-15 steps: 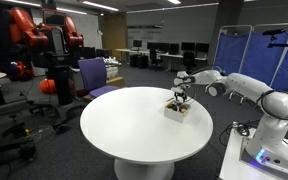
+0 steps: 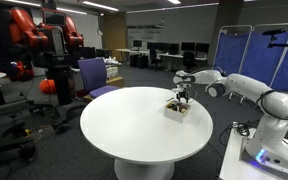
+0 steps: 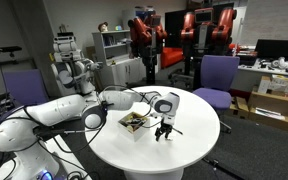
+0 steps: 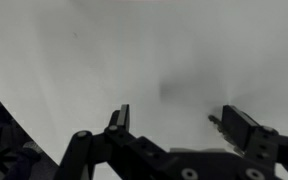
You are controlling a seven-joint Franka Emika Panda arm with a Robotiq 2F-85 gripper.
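Note:
My gripper is open above the bare white table (image 4: 74,60), its two dark fingers spread apart at the bottom of the wrist view. A small dark thing (image 4: 215,121) lies beside the tip of the right finger; what it is cannot be told. Exterior view 2 has the gripper (image 3: 165,131) low over the tabletop, to the right of an open box (image 3: 136,121). From exterior view 1 the same box (image 2: 173,114) looks pale-walled, with several small mixed items inside. The arm partly covers the area behind it there.
Much of the round white table (image 2: 114,120) is bare. A purple chair (image 3: 218,75) stands close behind it in exterior view 2. Dark floor shows past the table's edge at the wrist view's lower left.
The arm's wrist end is just behind the box in exterior view 1. The box and the table stay where they were.

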